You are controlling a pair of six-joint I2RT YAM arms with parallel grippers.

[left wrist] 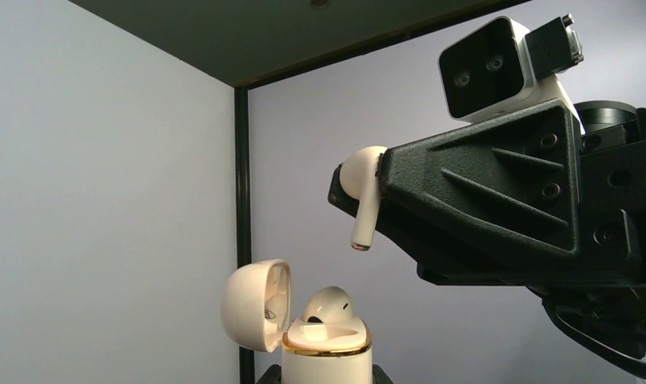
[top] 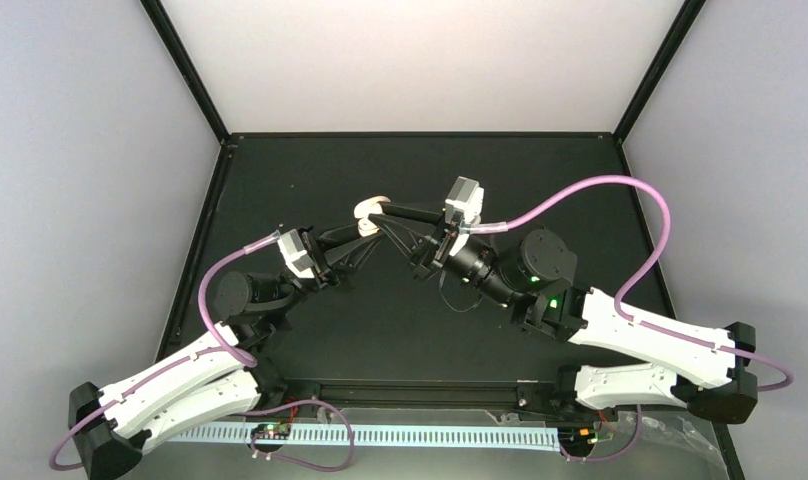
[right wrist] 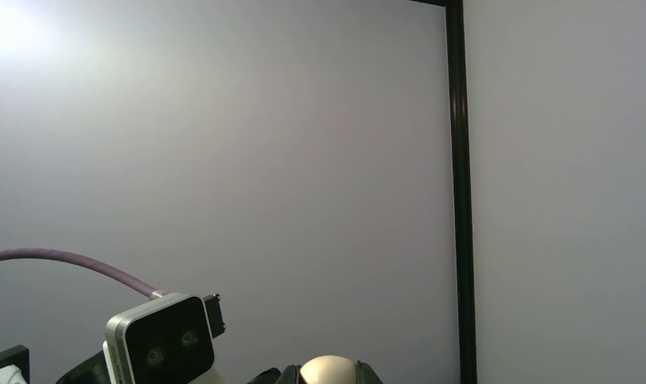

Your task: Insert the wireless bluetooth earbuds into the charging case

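Observation:
In the left wrist view the white charging case (left wrist: 326, 369) with a gold band stands at the bottom edge, held by my left gripper (top: 365, 232), which is shut on it. Its lid (left wrist: 244, 308) is swung open to the left. One earbud (left wrist: 329, 304) sits in the case, its rounded head showing above the top. Above and slightly right of the case, apart from it, my right gripper is shut on the other earbud (left wrist: 368, 212), whose stem points down. From the right wrist view only that earbud's rounded head (right wrist: 328, 369) shows between the fingertips.
Both arms meet above the black table (top: 460, 340), whose surface is clear around them. The left arm's camera (right wrist: 169, 340) stands at the lower left of the right wrist view. The white back wall (top: 430, 65) is well away.

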